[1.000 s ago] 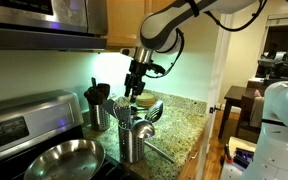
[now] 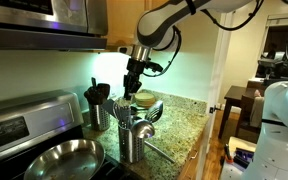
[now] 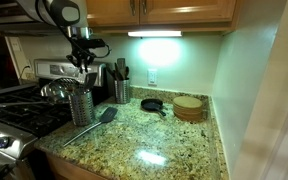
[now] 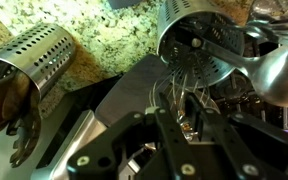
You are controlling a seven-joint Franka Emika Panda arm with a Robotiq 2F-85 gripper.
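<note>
My gripper (image 2: 130,92) points down just above the perforated steel utensil holder (image 2: 132,146) beside the stove. In the wrist view the holder (image 4: 199,42) lies ahead of the gripper, and thin whisk wires (image 4: 181,88) show close to the fingertips. Whether the fingers touch the wires or stand clear of them is hard to see, and their opening is unclear. A shiny metal ladle (image 4: 281,75) leans out of the same holder to the right.
A second perforated holder (image 4: 46,52) with dark utensils stands behind. On the stove sits a steel pan (image 2: 68,162). A grey spatula (image 3: 106,115) rests on the counter, with a black pan (image 3: 152,104) and stacked round tan trivets (image 3: 188,107) farther along. The front countertop is clear.
My gripper has moved slightly to the left above the utensil holder compared with a second ago. The holder and the other kitchen things look unmoved.
</note>
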